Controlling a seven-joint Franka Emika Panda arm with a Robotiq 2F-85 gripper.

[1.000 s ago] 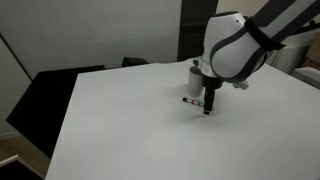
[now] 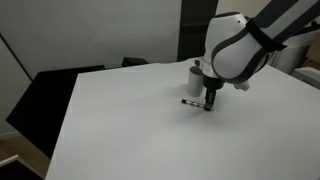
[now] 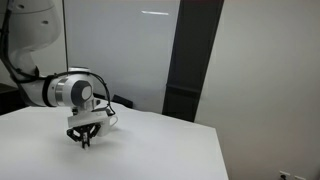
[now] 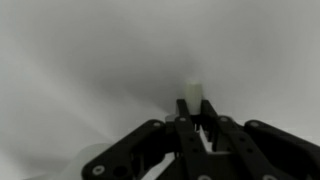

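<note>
A thin marker (image 2: 192,103), pale with red and dark parts, sticks out to the left of my gripper (image 2: 209,106), low at the white table. In the wrist view its pale end (image 4: 194,97) shows between the fingertips, and the gripper is shut on it. One exterior view has the gripper (image 3: 85,143) pointing down near the tabletop, with the marker hard to make out there. Whether the marker touches the table cannot be told.
A light grey cup (image 2: 196,82) stands just behind the gripper, close to the arm. The white table (image 2: 120,125) is bare to the left and front. Dark items (image 2: 134,62) lie past its back edge.
My gripper and the marker have shifted only very slightly. The cup stays where it was.
</note>
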